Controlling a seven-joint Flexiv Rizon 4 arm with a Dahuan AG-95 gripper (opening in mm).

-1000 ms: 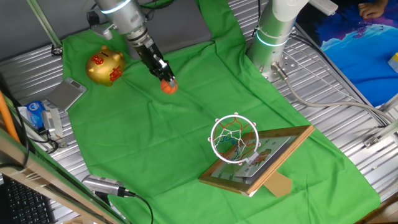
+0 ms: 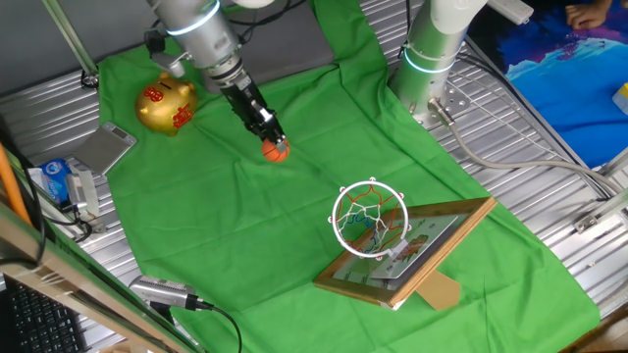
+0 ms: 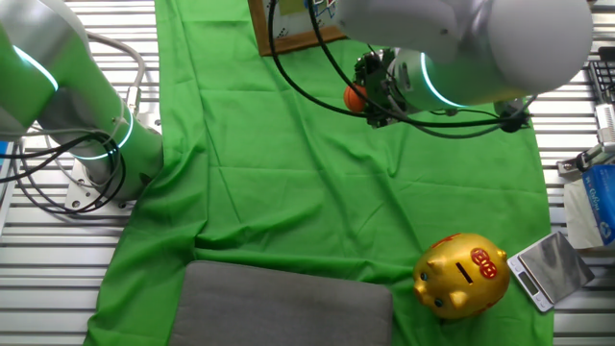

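A small orange basketball (image 2: pixel 275 152) sits at the tip of my gripper (image 2: pixel 279 144), which is shut on it. In exterior view 2 the same ball (image 3: pixel 355 99) pokes out to the left of the gripper (image 3: pixel 365 94), while the arm covers much of the hand. A white-rimmed hoop with a red, white and blue net (image 2: pixel 339 230) is fixed to a wooden-framed backboard (image 2: pixel 442 235). The ball is clear of the hoop, up and to its left in exterior view 1. Only the lower edge of the backboard (image 3: pixel 288 46) and a bit of net show in exterior view 2.
A golden piggy bank (image 2: pixel 165 104) stands beside a small scale (image 2: pixel 105 148) at the left. A grey pad (image 3: pixel 279 308) lies behind the arm. A camera-like device (image 2: pixel 165 291) is near the front left. Green cloth (image 2: pixel 235 226) lies bare between ball and hoop.
My gripper and the ball have shifted slightly right and down in exterior view 1, towards the hoop. The hoop and the other objects have stayed put.
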